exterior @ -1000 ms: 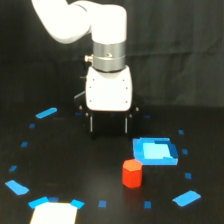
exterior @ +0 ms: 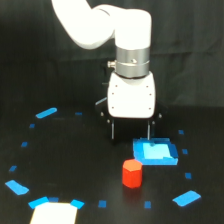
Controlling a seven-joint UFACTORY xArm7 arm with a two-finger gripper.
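My gripper (exterior: 131, 136) points straight down above the black table, its two thin dark fingers apart and nothing seen between them. In front of it and lower in the picture, a red block (exterior: 132, 174) with a faceted, six-sided look stands upright on the table. Behind the block and to its right lies a blue square tray (exterior: 173, 160) with a pale blue middle. The right finger is close to the tray's far left corner in the picture; how high it stands over the table cannot be told.
Blue tape strips (exterior: 186, 198) and small blue marks ring the dark table. At the front left edge sits a pale object (exterior: 54, 213), partly cut off. The rest of the table's left side is bare apart from tape.
The arm and gripper have moved to the right and a little lower in the picture. The red block and the tray have stayed put.
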